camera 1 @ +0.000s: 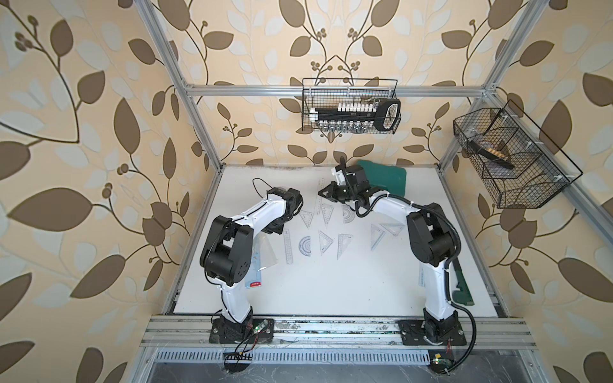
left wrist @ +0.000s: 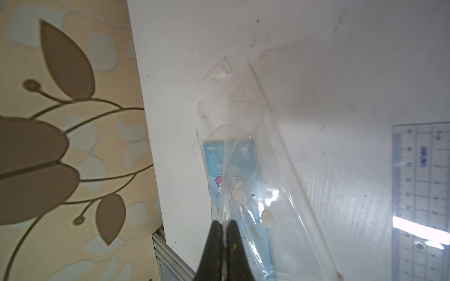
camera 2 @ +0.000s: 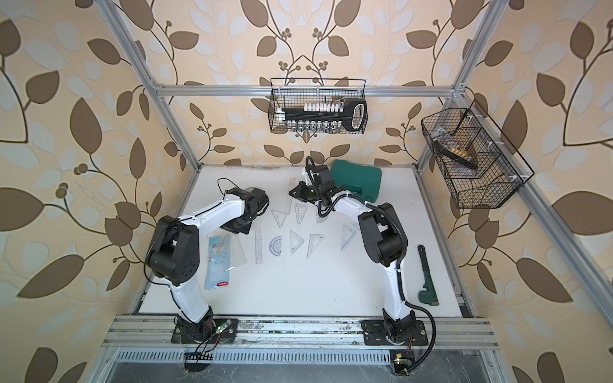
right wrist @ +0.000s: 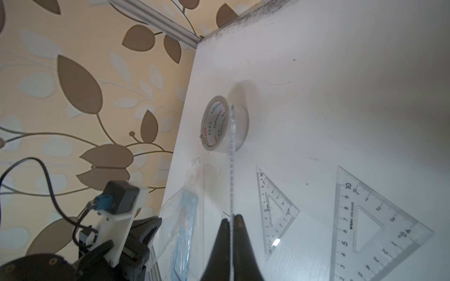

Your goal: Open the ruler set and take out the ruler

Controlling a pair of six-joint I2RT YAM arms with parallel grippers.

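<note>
A clear straight ruler (right wrist: 232, 140) stands edge-on in the right wrist view, with my right gripper shut on it. The blue ruler-set package (camera 2: 217, 271) lies at the table's left with its clear plastic sleeve (left wrist: 281, 201) rising loosely over it. In the left wrist view my left gripper is shut, a fold of that sleeve between its fingertips. More clear pieces lie flat on the table: a straight ruler (camera 1: 288, 246), a protractor (camera 1: 305, 246) and several set squares. The left arm hides the package's upper end in the top left view.
A roll of tape (right wrist: 214, 122) stands at the back left. The green case (camera 1: 394, 181) sits behind the right gripper, and a green wrench (camera 2: 427, 281) lies at the right edge. The front middle of the table is bare.
</note>
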